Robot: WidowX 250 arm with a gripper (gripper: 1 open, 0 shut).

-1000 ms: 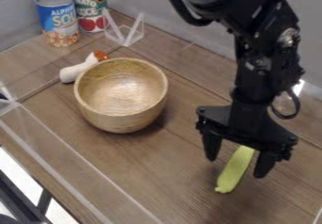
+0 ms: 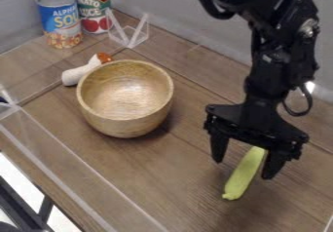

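Note:
My black gripper [image 2: 244,155] hangs at the right with its fingers open, low over a long pale green object [image 2: 239,181] lying on the wooden table. The object's upper end passes between the fingers or just under them; I cannot tell whether they touch it. A wooden bowl [image 2: 125,98] stands to the left of the gripper.
A white item with an orange end [image 2: 81,72] lies behind the bowl. Two cans [image 2: 61,19] and a clear plastic holder [image 2: 127,31] stand at the back left, near the wall. The table [image 2: 117,177] is clear in front of the bowl.
The gripper has shifted very slightly over the last second. The green object and the bowl stay where they were.

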